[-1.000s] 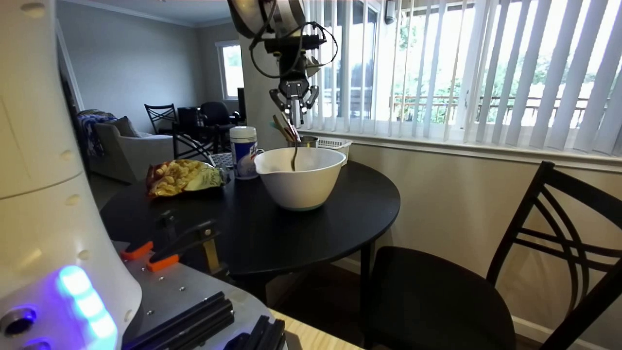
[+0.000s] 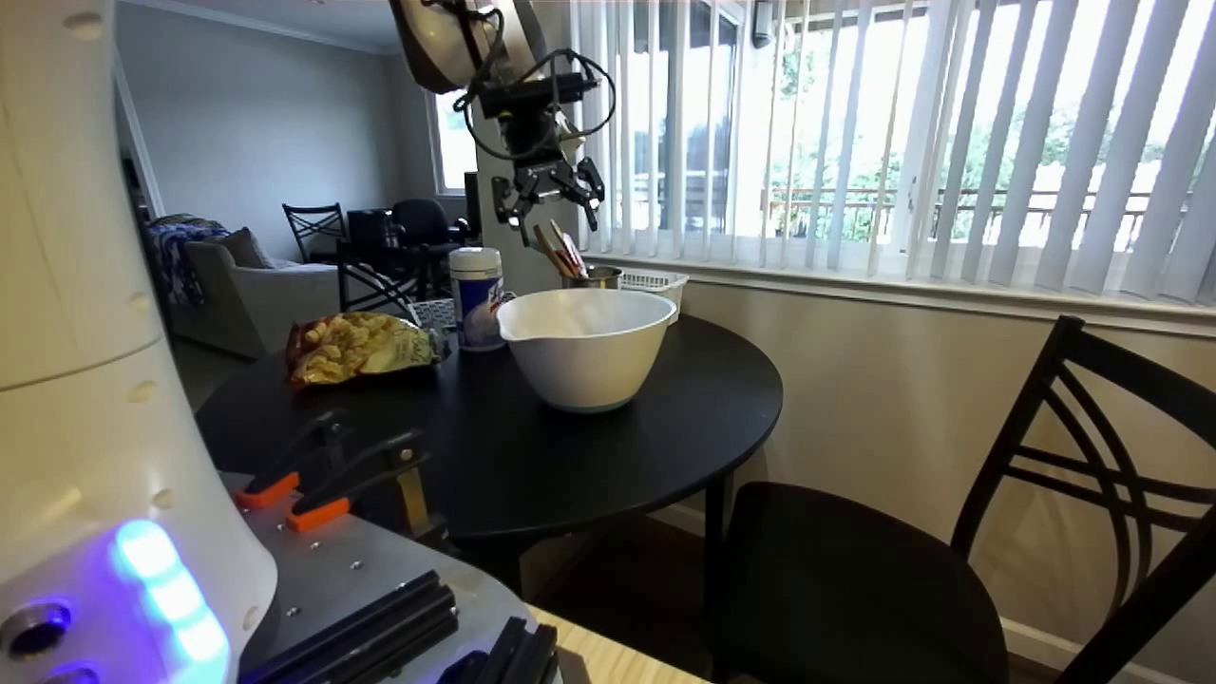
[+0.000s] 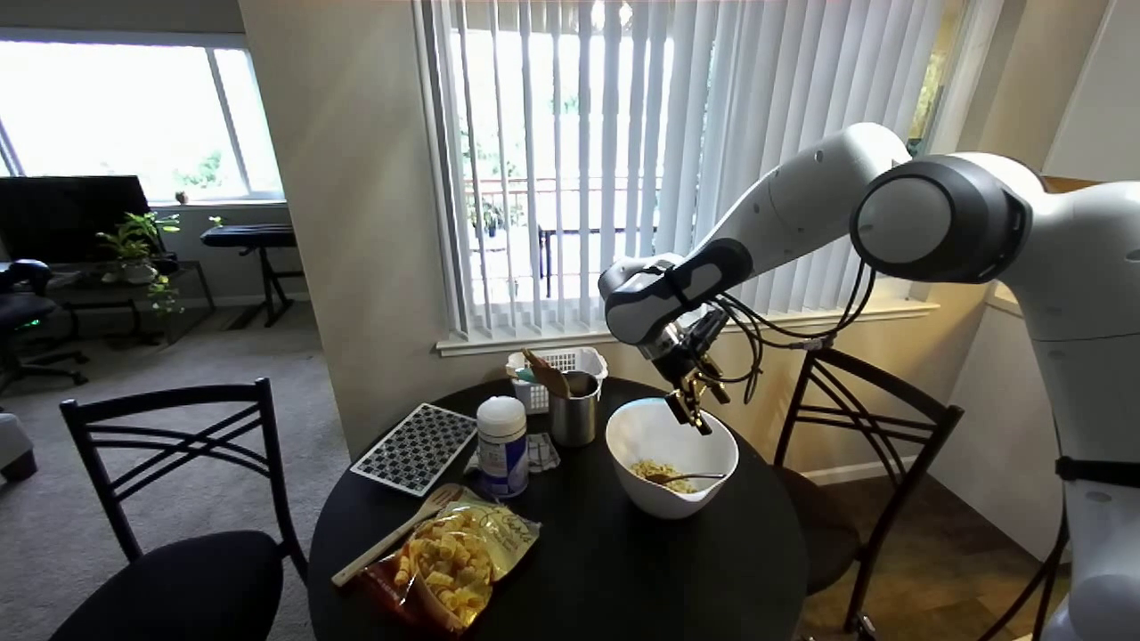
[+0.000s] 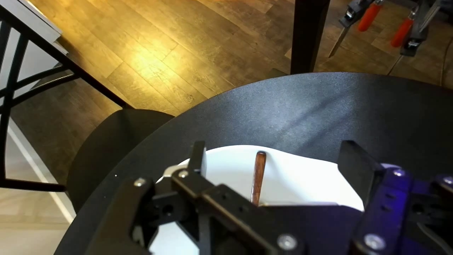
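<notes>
A large white bowl (image 3: 638, 470) stands on the round black table. Yellowish food (image 3: 654, 471) lies in its bottom, and a brown-handled spoon (image 3: 684, 476) rests inside with the handle leaning toward the right. From the wrist view the spoon's handle (image 4: 258, 176) shows below and between the spread fingers, apart from them. My gripper (image 3: 700, 412) is open above the bowl, with nothing between its fingers. In exterior view 1 the gripper (image 2: 550, 217) hangs clear of the bowl's rim, and the spoon is hidden behind the bowl's wall.
Left of the bowl are a wipes canister (image 3: 502, 449), a metal utensil holder (image 3: 574, 411), a white basket (image 3: 593, 365) and a patterned board (image 3: 417, 449). An opened snack bag (image 3: 454, 564) and a wooden utensil (image 3: 390, 539) lie nearer the front. Bare table lies before the bowl.
One second ago the fingers were closer together above the spoon, which stood upright in the bowl. Now they are spread, the gripper has shifted left in exterior view 1, and the spoon is down inside.
</notes>
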